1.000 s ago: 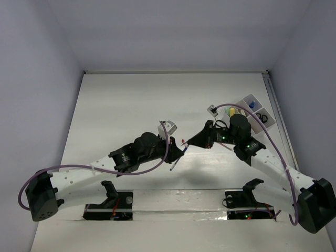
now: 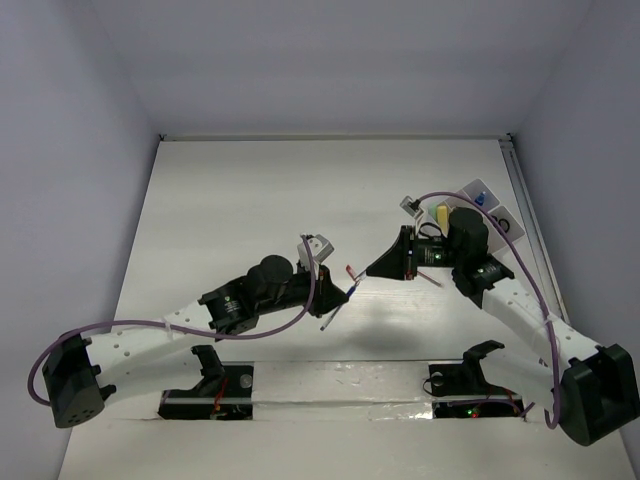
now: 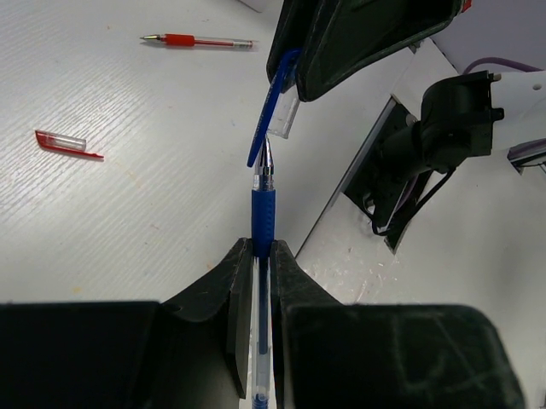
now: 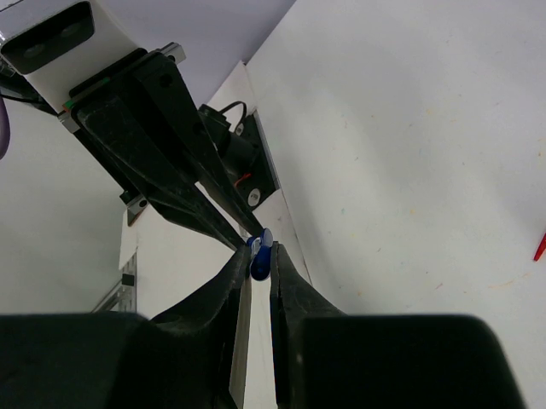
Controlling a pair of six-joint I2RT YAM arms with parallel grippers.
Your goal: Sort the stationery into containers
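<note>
My left gripper is shut on a blue pen [image 3: 264,213], gripping its blue grip section with the bare metal tip pointing away from the fingers. My right gripper [image 2: 368,270] is shut on a clear cap [image 3: 284,112] with a blue clip [image 3: 271,111]. In the left wrist view the pen tip lies close to the cap's end, partly overlapped by the clip; whether they touch I cannot tell. A red pen [image 3: 209,41] without its cap rests on the table, and a red-clipped cap [image 3: 70,146] lies apart from it.
A white compartment box [image 2: 507,213] stands at the back right, holding a blue item [image 2: 480,198], something black and something yellow [image 2: 442,216]. The left and back of the table [image 2: 250,200] are otherwise clear.
My right gripper has shifted a little to the right, while my left one has drawn slightly left with the pen. The gap between them is somewhat wider.
</note>
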